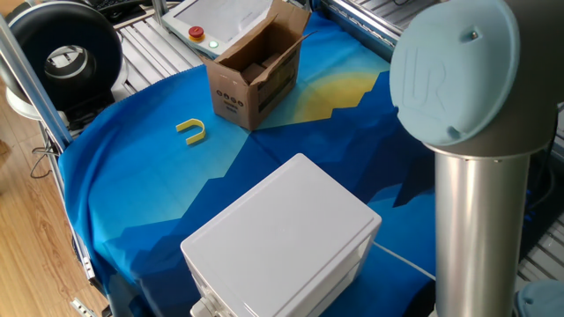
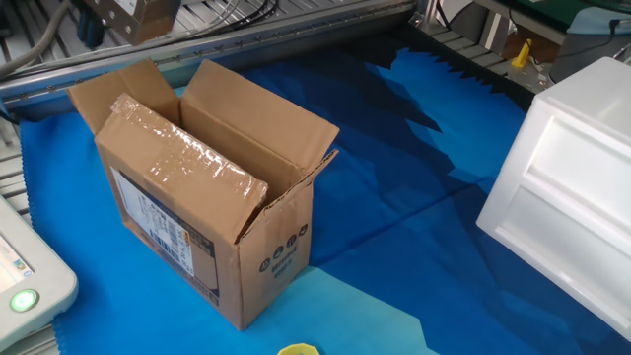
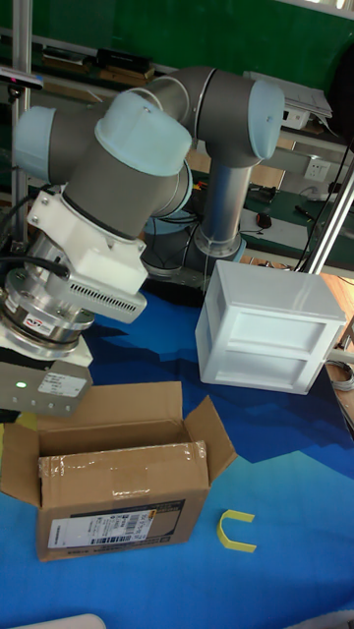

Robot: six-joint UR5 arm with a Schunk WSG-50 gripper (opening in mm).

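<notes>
An open cardboard box stands upright on the blue cloth, its flaps spread. Brown shapes show inside it in exterior view 1. Beside it lies a yellow U-shaped piece, also in exterior view 3 to the right of the box. A white drawer unit has its drawer fronts closed. The gripper's grey body, with a green light, hangs at the left edge of exterior view 3, above and behind the box. Its fingers cannot be made out, so whether the gripper is open or shut and any held object stay hidden.
At the table's edge lies a teach pendant with a red stop button. A metal rail runs behind the box. Open cloth stretches between the yellow piece and the drawer unit.
</notes>
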